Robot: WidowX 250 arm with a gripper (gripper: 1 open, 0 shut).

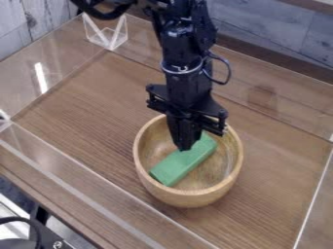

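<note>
A black robot arm hangs from the top centre, its gripper (190,128) over the back part of a tan bowl (186,192). Inside the bowl lies a green rectangular block (174,167), set diagonally, its far end just below or under the gripper. The fingertips are dark and small; whether they are open or shut, or touch the block, I cannot tell.
The wooden tabletop (78,126) is clear to the left and right of the bowl. A white wire-like object (107,31) stands at the back left by a grey wall. A dark cable shows at the lower left.
</note>
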